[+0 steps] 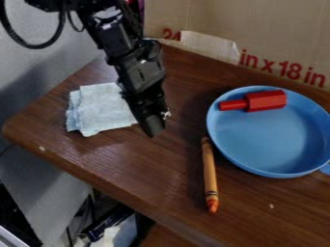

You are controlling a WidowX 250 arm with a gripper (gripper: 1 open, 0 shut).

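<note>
The black arm reaches down from the top left, its gripper [154,119] hanging over the wooden table beside a folded pale cloth [93,110]; I cannot tell whether the fingers are open or shut. A blue pan [271,145] on the right holds a red cylindrical object [264,99] near its back rim. An orange crayon-like stick [210,178] lies on the table along the pan's left side.
A cardboard box [245,34] stands behind the table [129,169]. The table's left and front edges border a gap with dark items below. Bare wood shows in the front middle.
</note>
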